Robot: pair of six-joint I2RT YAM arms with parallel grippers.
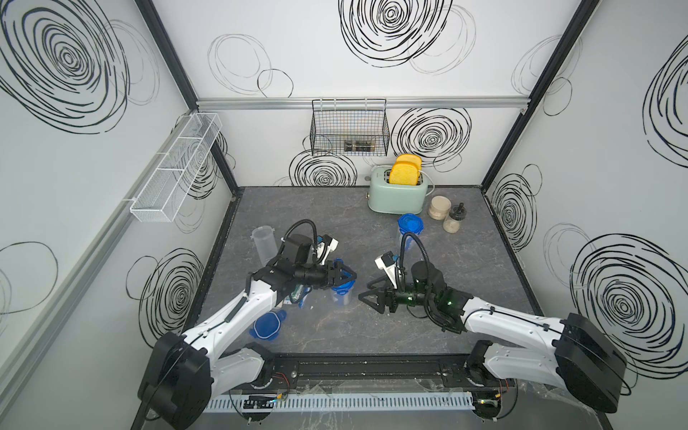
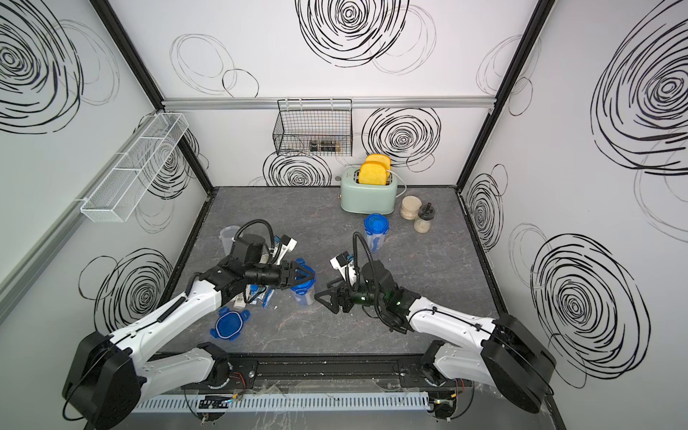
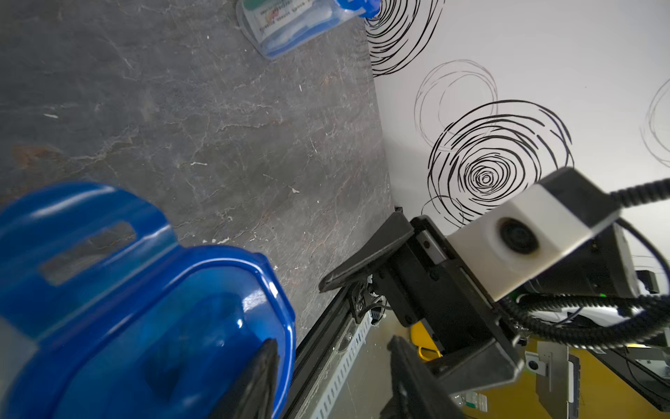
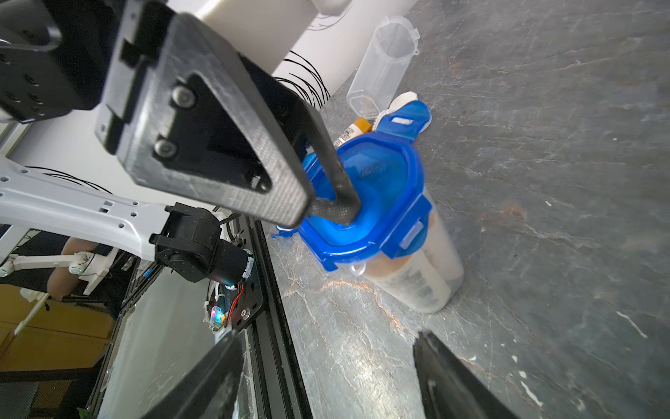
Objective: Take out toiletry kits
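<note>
A blue-lidded clear container [image 4: 432, 265] with contents stands at the table's middle; my left gripper [image 1: 342, 278] is over its lid, part open, nothing seen held. Side flaps on the lid stand out. My right gripper [image 1: 374, 294] hangs just right of the container, its fingers apart and empty. Left of it, partly hidden by the left arm, lie small toiletry items [image 2: 262, 296] and an empty clear container [image 1: 263, 242] with a separate blue lid [image 2: 229, 325] nearer the front.
A second blue-lidded container [image 2: 375, 230] stands back right, near two jars [image 1: 452, 219] and a toaster [image 1: 390, 197]. Wire baskets [image 1: 349, 125] hang on the walls. The table's front right is clear.
</note>
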